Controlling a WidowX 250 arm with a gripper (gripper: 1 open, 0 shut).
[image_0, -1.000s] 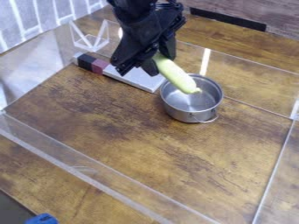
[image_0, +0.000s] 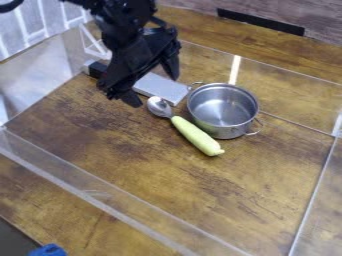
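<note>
A black robot arm with its gripper (image_0: 140, 85) hangs over the upper left of the wooden table, open, with nothing seen between its fingers. A silver spoon with a pale yellow-green handle (image_0: 198, 137) lies diagonally on the table, beside a steel pot (image_0: 225, 108) with two handles. The spoon's silver bowl (image_0: 159, 106) lies just at the handle's upper-left end. Behind these lies a cleaver-like utensil with a light blade (image_0: 163, 89) and a dark handle (image_0: 94, 69), partly hidden by the gripper.
The wooden table (image_0: 120, 170) is clear at the front and right. Clear barriers edge it at left and front. A blue object (image_0: 48, 250) sits at the bottom left corner.
The spoon, held over the pot a second ago, now lies on the table beside it. The gripper has since moved left, away from the spoon.
</note>
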